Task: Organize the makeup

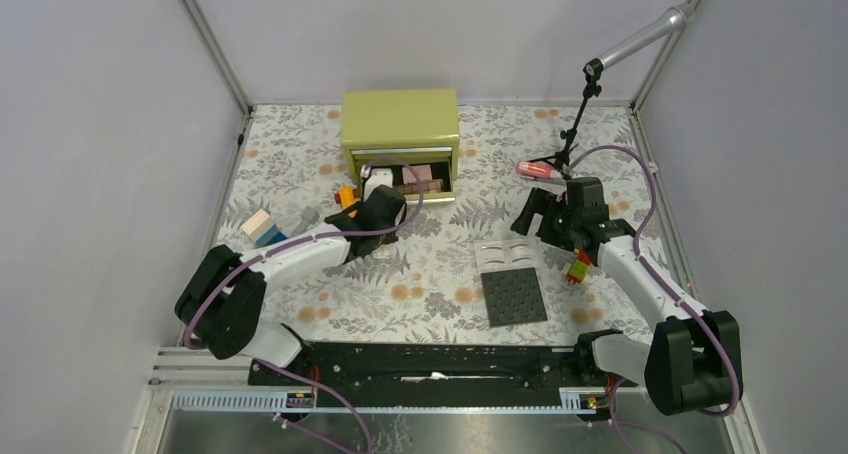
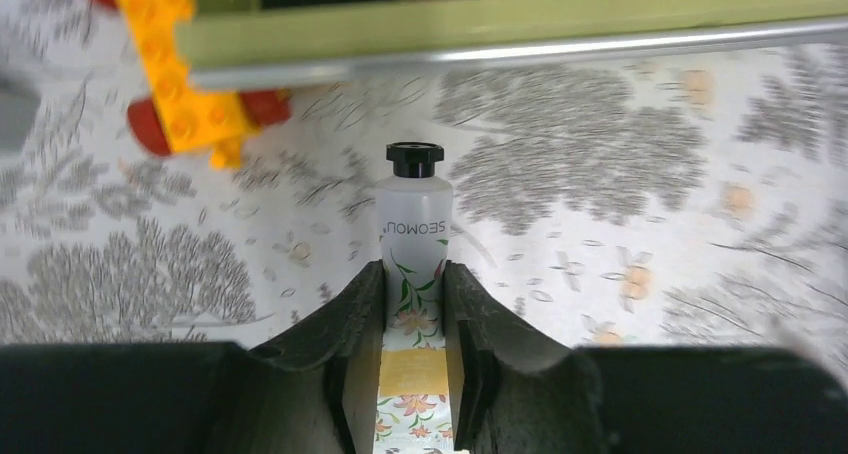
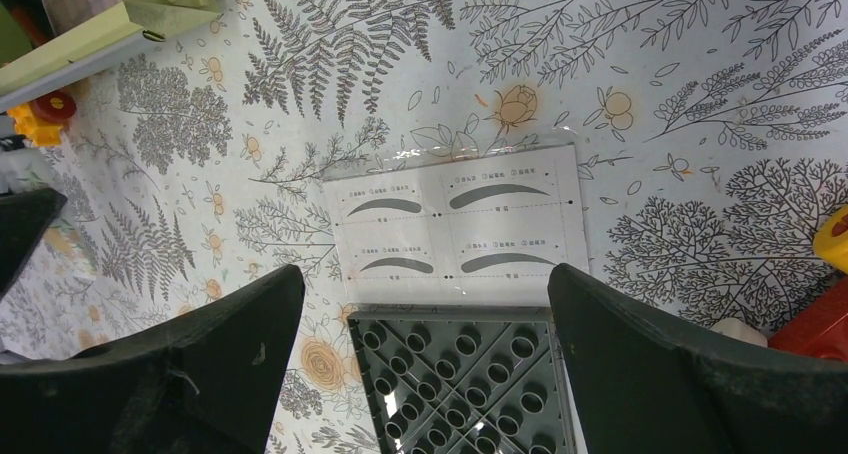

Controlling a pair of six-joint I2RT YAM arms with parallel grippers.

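Observation:
A white floral tube with a black cap (image 2: 414, 214) is pinched between the fingers of my left gripper, cap pointing at the box. The green box (image 1: 400, 119) stands at the back with its drawer pulled out; the drawer's front edge (image 2: 500, 39) crosses the top of the left wrist view, just beyond the cap. Inside the drawer sit a pink compact (image 1: 417, 174) and a brownish palette (image 1: 422, 187). My right gripper stands open with empty fingers, above the eyebrow stencil sheet (image 3: 460, 224) and a black perforated tray (image 3: 455, 317).
Toy bricks, orange and red (image 2: 180, 84), lie beside the drawer's left corner. Blocks (image 1: 262, 227) and a grey tool (image 1: 309, 216) are at the left. A pink tube (image 1: 536, 169) lies by the microphone stand (image 1: 575, 134). The table's centre is clear.

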